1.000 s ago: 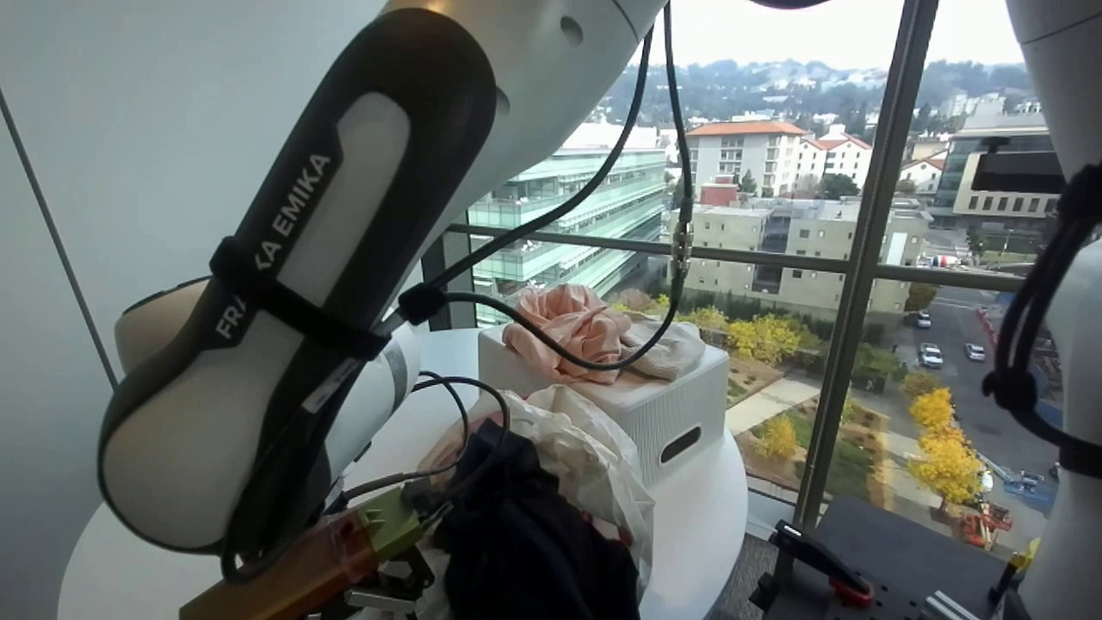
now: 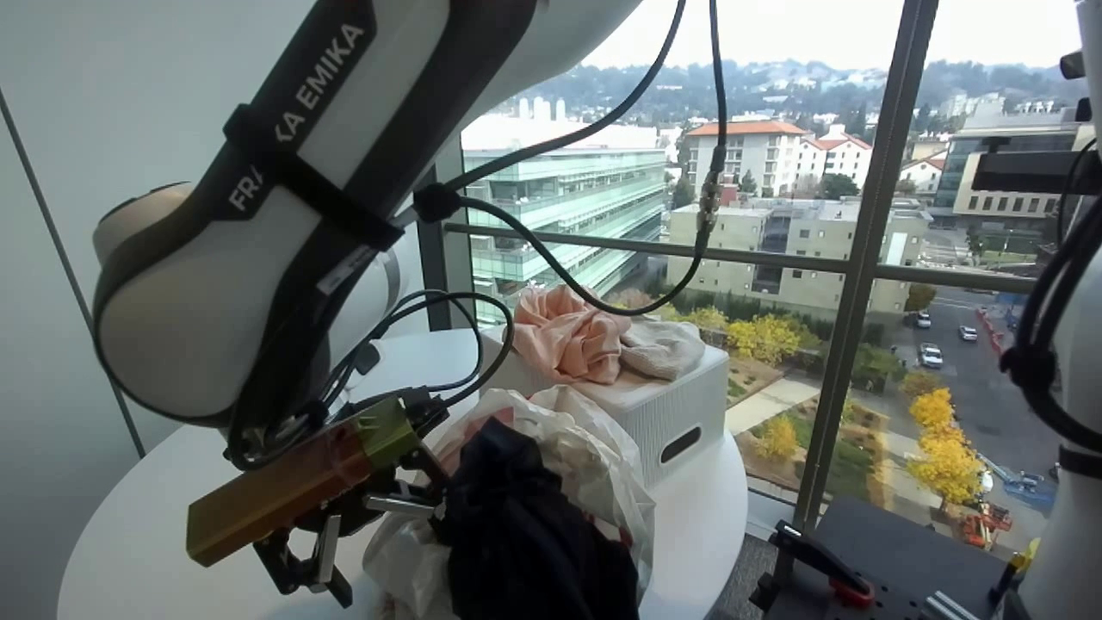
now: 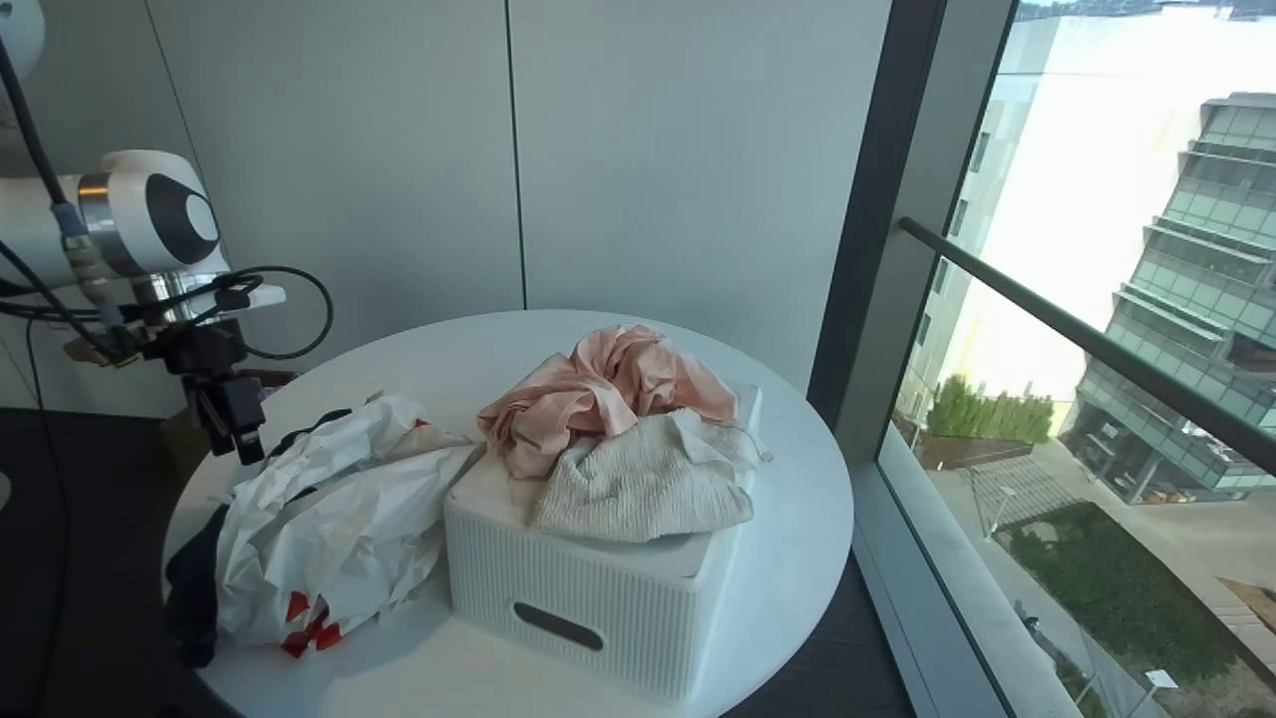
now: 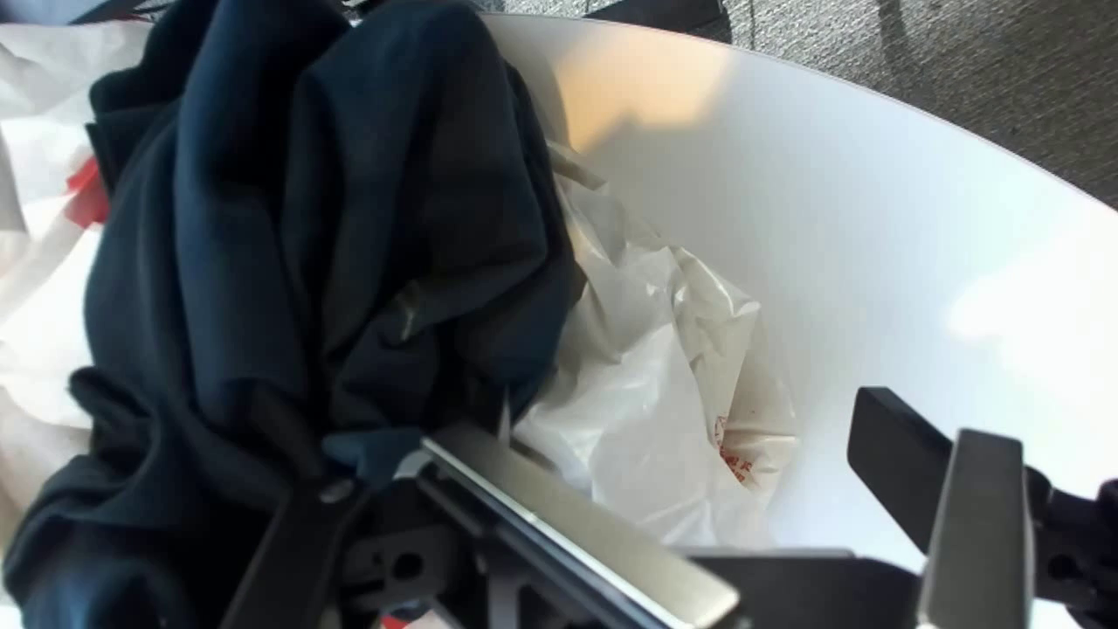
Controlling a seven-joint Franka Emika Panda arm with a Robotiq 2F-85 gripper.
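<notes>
My gripper stands open, nothing between its fingers. In the wrist view one finger (image 4: 587, 524) overlaps the edge of a dark navy cloth (image 4: 409, 199); whether it touches cannot be told. The other finger (image 4: 975, 524) is over bare table. Bunched and folded, the cloth lies on a crumpled white plastic bag (image 4: 639, 356). Exterior view 1 has the gripper (image 2: 377, 542) just left of the dark cloth (image 2: 527, 537). From the other side, the bag (image 3: 347, 515) hides most of the cloth, and the gripper (image 3: 233, 431) hangs at the table's left edge.
A white ribbed box (image 3: 574, 586) stands on the round white table (image 3: 801, 515). On its top lie a pink cloth (image 3: 610, 389) and a pale grey-white cloth (image 3: 646, 485). Bare table surrounds the box at its back and right. A window (image 2: 857, 258) stands behind.
In exterior view 1 the arm's lower end and gripper have moved upward, bringing the fingers into view. The cloths, bag and box look unmoved.
</notes>
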